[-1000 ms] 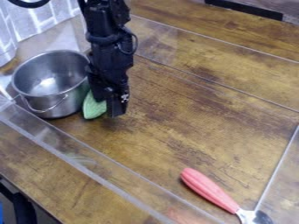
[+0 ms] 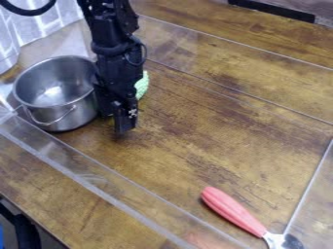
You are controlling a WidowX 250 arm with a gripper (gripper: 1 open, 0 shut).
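Observation:
My black gripper (image 2: 120,119) is low at the left of the table, right beside a steel pot (image 2: 53,89), its fingers near the pot's right side. A green object (image 2: 140,89) shows partly behind the gripper, mostly hidden by it. Whether the fingers are closed on it, I cannot make out.
A red-handled utensil (image 2: 235,209) lies at the front right. The wooden table (image 2: 235,117) is otherwise bare across the middle and right. Clear strips run along the table's edges, and a white object stands at the back left.
My gripper has shifted slightly left and down toward the pot. The green object is now more hidden below the gripper and shows higher up, behind it.

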